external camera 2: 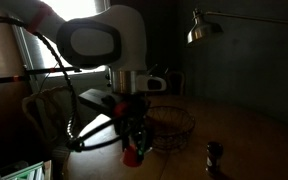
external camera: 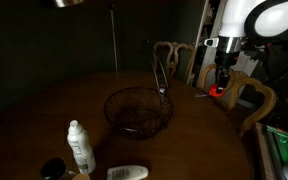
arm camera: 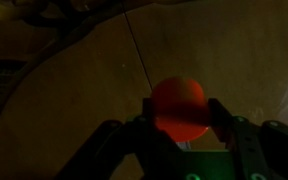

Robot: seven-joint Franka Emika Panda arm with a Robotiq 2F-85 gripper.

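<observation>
A red round-ended object [arm camera: 180, 108] sits between the fingers of my gripper, which is shut on it. In exterior view 1 the red object [external camera: 216, 91] hangs below the gripper [external camera: 220, 82] at the table's right side, with a thin light piece sticking out to its left. Exterior view 2 shows the red object [external camera 2: 132, 156] under the arm, in front of the black wire basket [external camera 2: 170, 128]. The basket [external camera: 138, 112] stands mid-table, to the left of the gripper in exterior view 1. What kind of object the red one is, I cannot tell.
A white spray bottle [external camera: 81, 147], a dark jar [external camera: 54, 169] and a pale oblong item [external camera: 127, 173] stand or lie at the near left. Wooden chairs [external camera: 256, 98] line the table's right edge. Bare tabletop [external camera: 199, 135] lies right of the basket.
</observation>
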